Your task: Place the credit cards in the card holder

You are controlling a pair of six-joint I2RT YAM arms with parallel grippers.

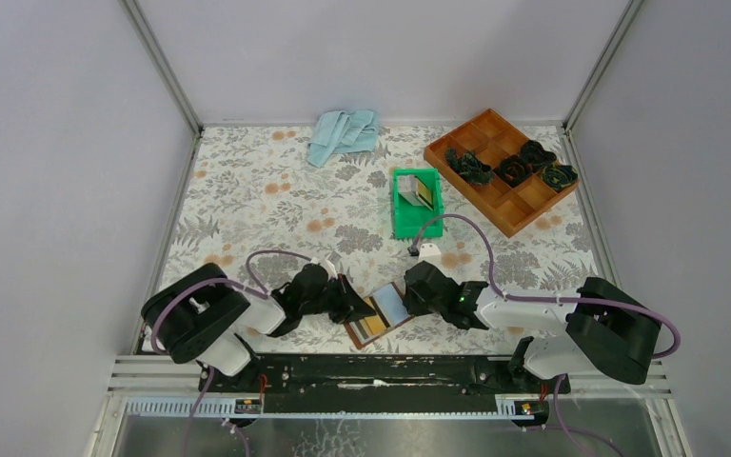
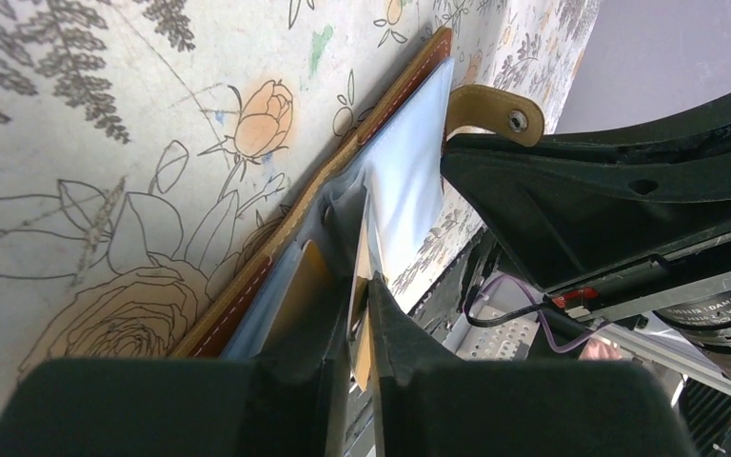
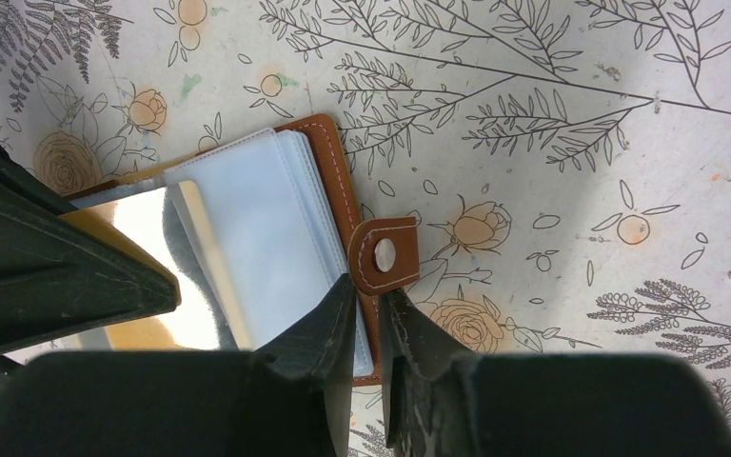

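The brown card holder (image 1: 402, 322) lies unfolded at the front middle of the table, with pale clear sleeves (image 3: 257, 209) and gold-and-white cards (image 3: 167, 262) at its left part. In the left wrist view my left gripper is shut on a thin card (image 2: 363, 249), seen edge-on against the sleeves. How deep it sits in a sleeve is hidden. At the holder's right edge, my right gripper is slightly open, a narrow gap between its fingertips. The snap strap (image 3: 390, 238) of the holder lies right at those tips; contact is unclear.
Behind the arms stands a green tray (image 1: 406, 229) with more cards (image 1: 424, 193) in it. A wooden compartment box (image 1: 481, 193) with dark bundles is at the back right. A blue cloth (image 1: 345, 131) lies at the back; the left table area is clear.
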